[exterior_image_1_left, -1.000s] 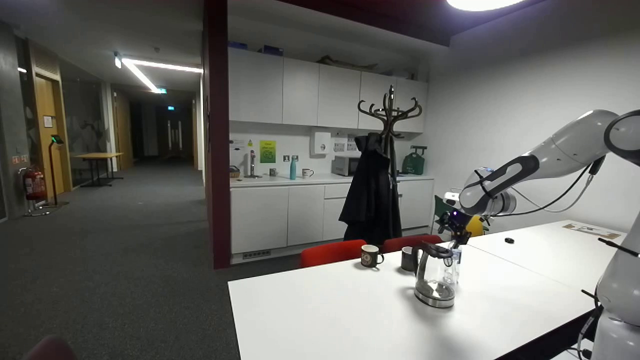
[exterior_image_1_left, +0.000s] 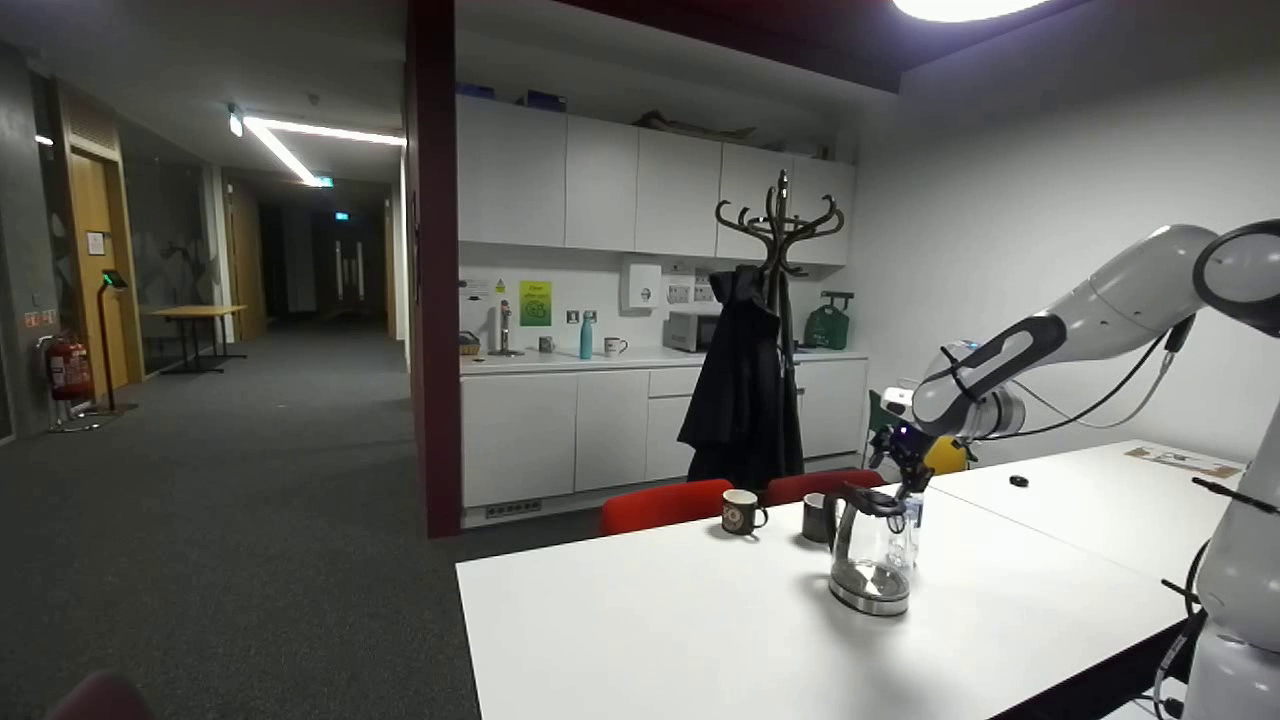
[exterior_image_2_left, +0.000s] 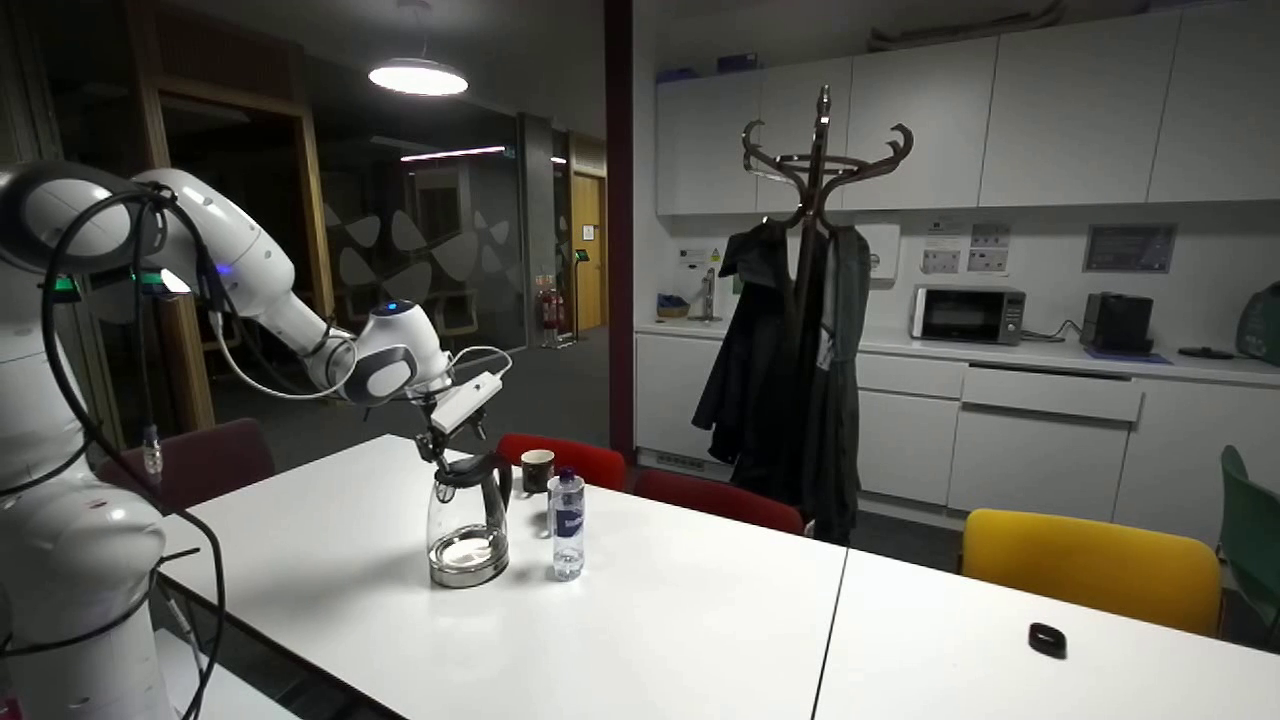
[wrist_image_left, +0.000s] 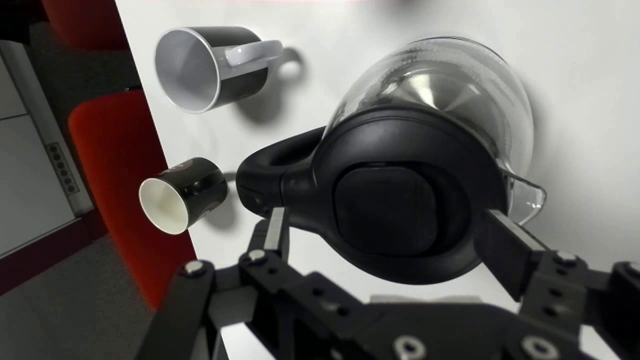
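A glass kettle (exterior_image_2_left: 469, 528) with a black lid and handle stands upright on the white table. My gripper is open, its fingers (wrist_image_left: 277, 231) wide apart. From the wrist, the black kettle lid (wrist_image_left: 387, 210) fills the space between the fingertips; whether they touch it I cannot tell. The kettle's handle (wrist_image_left: 264, 174) points toward the mugs, and its clear spout (wrist_image_left: 528, 201) is on the opposite side. In exterior view 2 the gripper is tilted just above the kettle's top.
Two dark mugs, one with a logo (exterior_image_1_left: 739, 514) and another with a white handle (wrist_image_left: 243, 66), stand near the table edge by red chairs (exterior_image_1_left: 667, 506). A clear bottle (exterior_image_2_left: 567, 534) is close beside the kettle. The table's front (exterior_image_1_left: 648, 636) is bare.
In exterior view 1 my arm and gripper have shifted slightly left and down, toward the kettle. The kettle and mugs have stayed in place.
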